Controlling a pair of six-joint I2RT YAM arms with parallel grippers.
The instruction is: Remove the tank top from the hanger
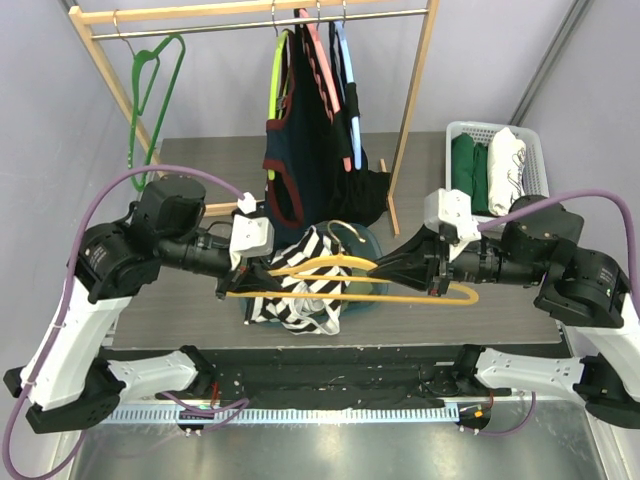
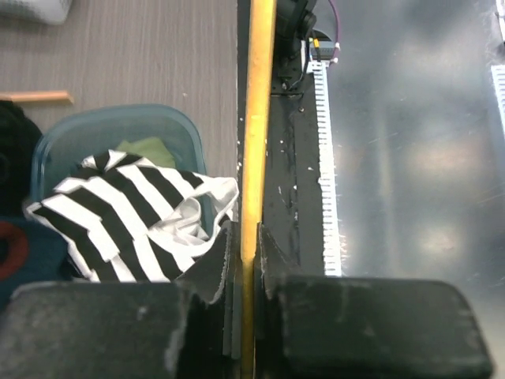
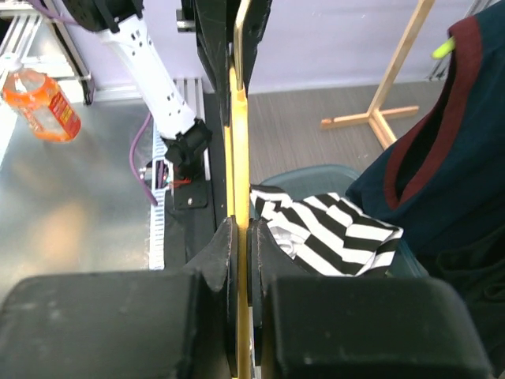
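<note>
A yellow hanger (image 1: 400,299) is held level between both grippers, with no garment on it. My left gripper (image 1: 262,280) is shut on it; in the left wrist view the yellow bar runs between the fingertips. My right gripper (image 1: 385,270) is shut on it too, as the right wrist view shows. Beneath, a black-and-white striped garment (image 2: 118,209), apparently the tank top, lies crumpled in a teal bin (image 2: 189,130), partly over its rim.
A wooden rack (image 1: 405,100) behind holds dark garments (image 1: 310,180) on coloured hangers and an empty green hanger (image 1: 140,120). A white basket (image 1: 540,170) with folded clothes stands at the back right. An orange bottle (image 3: 39,103) shows in the right wrist view.
</note>
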